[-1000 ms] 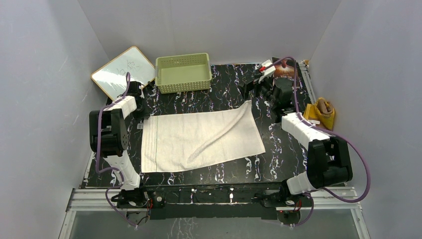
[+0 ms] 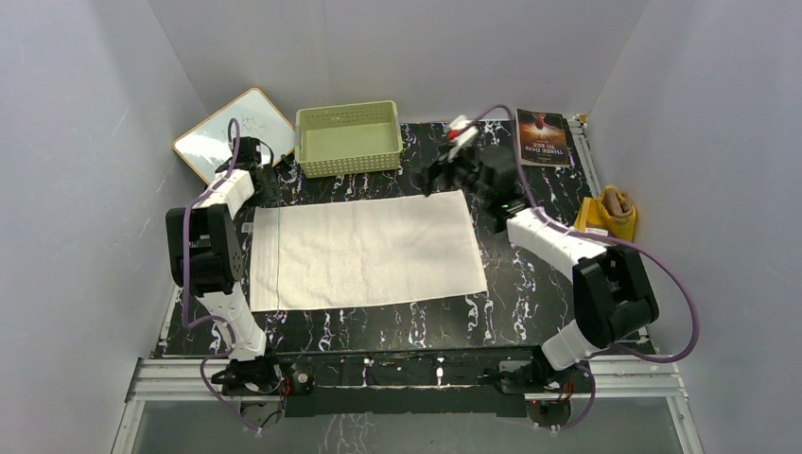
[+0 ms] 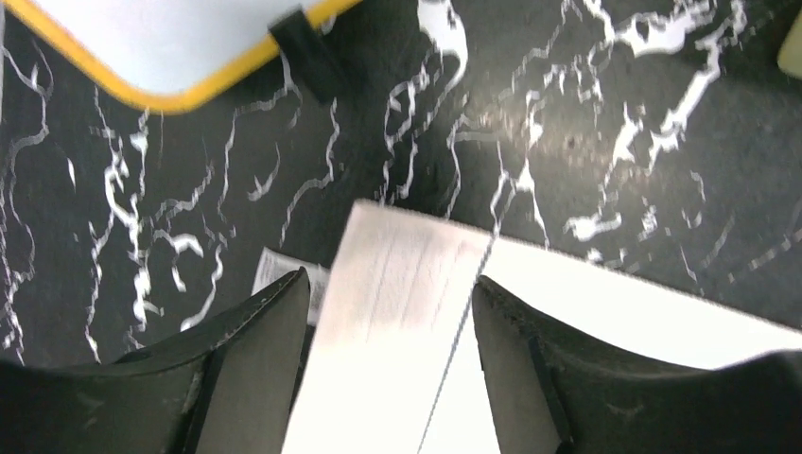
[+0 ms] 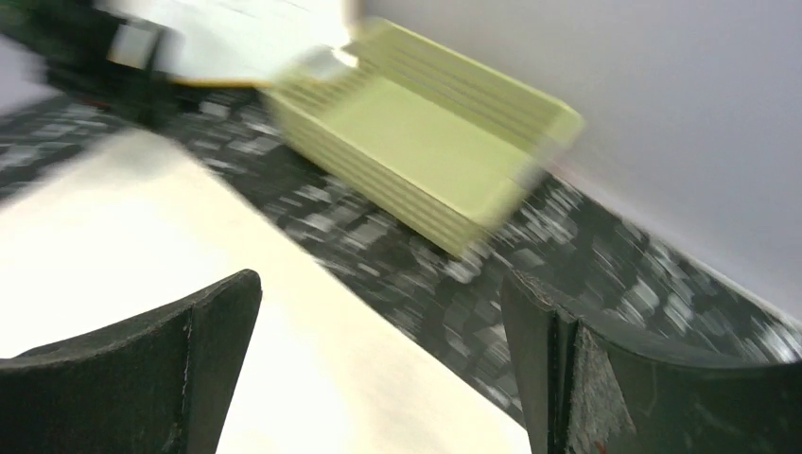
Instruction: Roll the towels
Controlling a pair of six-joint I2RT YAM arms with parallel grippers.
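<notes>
A white towel lies spread flat on the black marbled table, with a thin line along its left end. My left gripper hangs just over that back-left corner; in the left wrist view its fingers stand apart above the towel edge, holding nothing visible. My right gripper, blurred by motion, is open in the air above the back-right part of the towel, with nothing between its fingers.
A green basket stands at the back, with a whiteboard leaning beside it. A book and a yellow bag are on the right. Bare table borders the towel at front and right.
The towel has shifted left and toward the back, and its diagonal wrinkle has flattened out. The right arm has swung left. The left gripper has moved slightly.
</notes>
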